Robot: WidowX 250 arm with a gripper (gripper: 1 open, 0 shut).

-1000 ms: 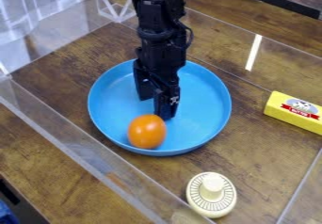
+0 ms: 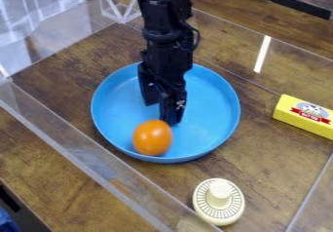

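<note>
The black gripper [image 2: 162, 97] reaches down from the top into a blue plate [image 2: 209, 129], its lower end over the back half of the plate. An orange ball-like fruit [image 2: 152, 137] lies in the front part of the plate, in front of the gripper. The gripper's fingers are dark against their shadows, so what is between them is hard to make out.
A yellow box [image 2: 305, 116] lies at the right edge. A white round object with a knob [image 2: 219, 202] sits at the front right. The wooden table [image 2: 65, 168] is clear at the left, with clear panel edges along both sides.
The gripper and the orange fruit look very slightly shifted at most; otherwise the scene is the same.
</note>
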